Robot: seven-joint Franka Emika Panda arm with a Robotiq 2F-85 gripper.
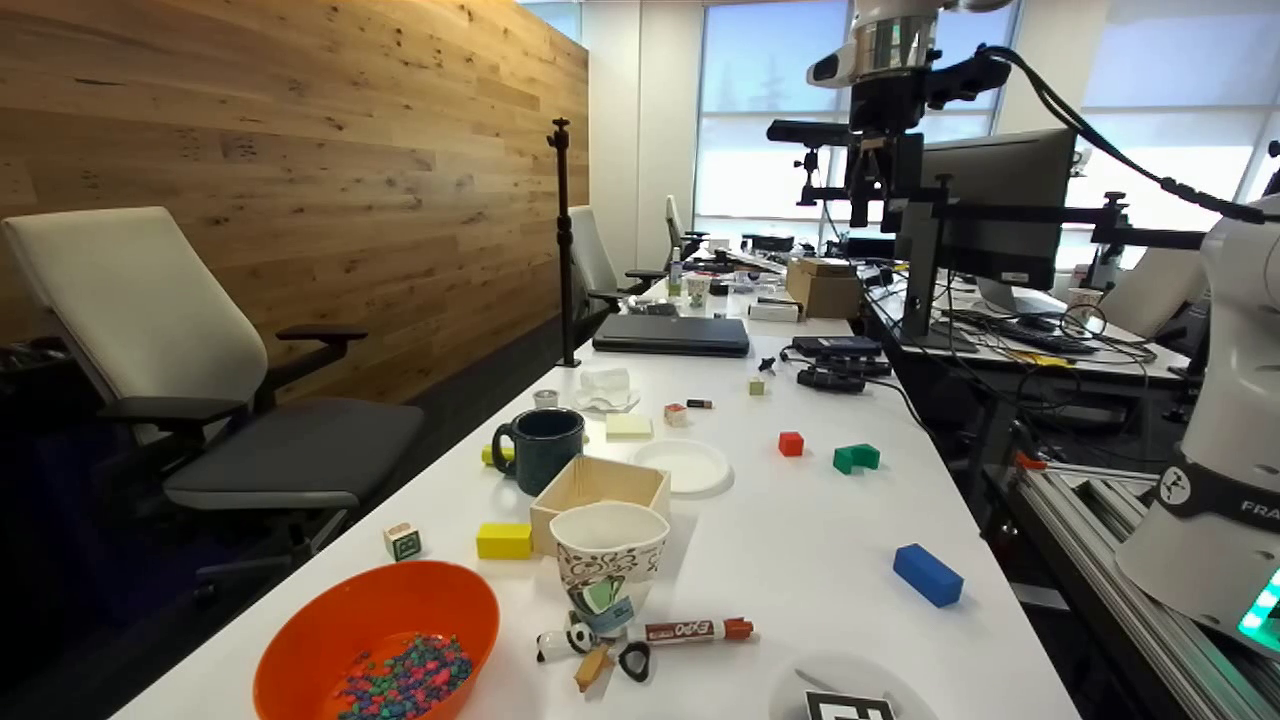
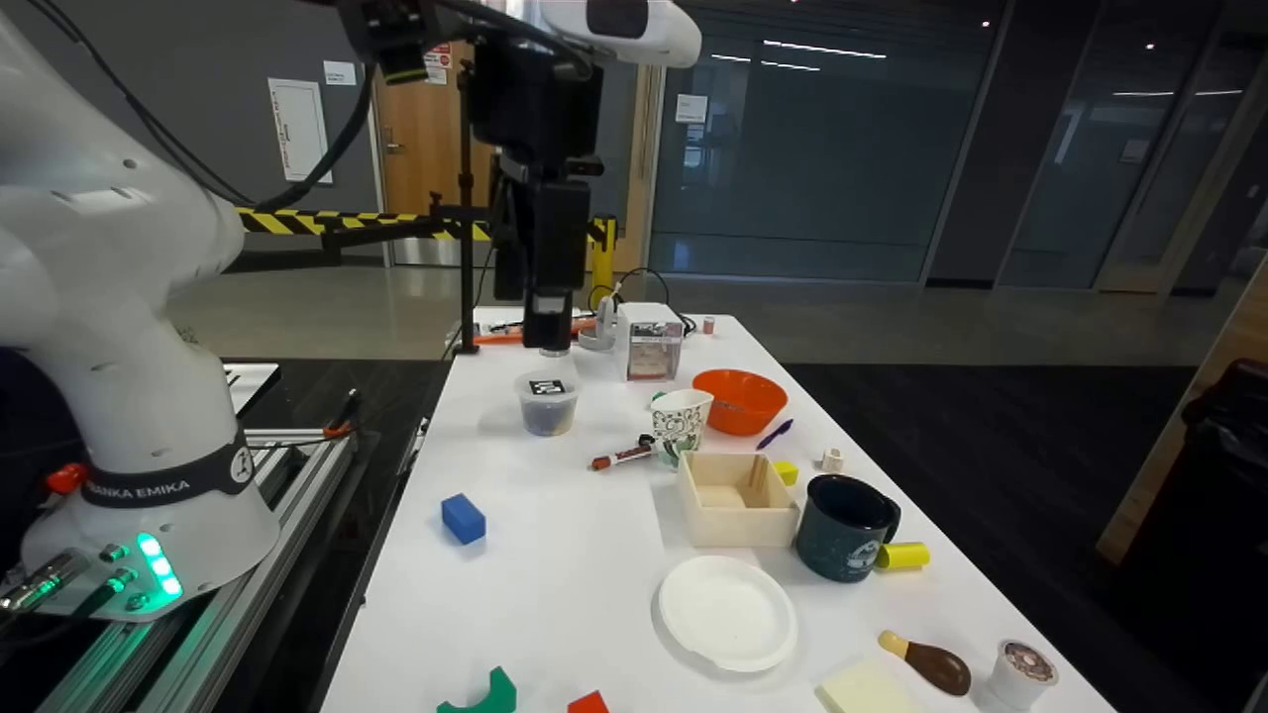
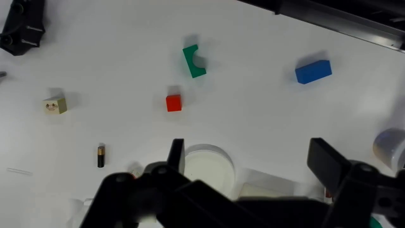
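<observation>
High over the table [image 1: 828, 576], my gripper is open, its fingers wide apart with nothing between them. Below it in the wrist view are a red cube [image 3: 173, 103], a green arch block [image 3: 194, 62] and a blue block [image 3: 314, 72]. A white plate [image 3: 209, 171] shows partly, covered along its lower left by a finger. The pale wooden box [image 2: 739, 529] stands beside the dark mug [image 2: 841, 531]. Behind the box sit a patterned paper cup [image 2: 681, 416] and an orange bowl [image 1: 300, 636] holding small coloured pieces.
A red marker [image 1: 690, 630] and small toys lie by the paper cup. A lidded tub [image 2: 548, 402] stands farther back. Yellow blocks [image 1: 504, 541] line the far side. A black laptop [image 1: 672, 335] and cables sit at one end. Around the blue block the table is clear.
</observation>
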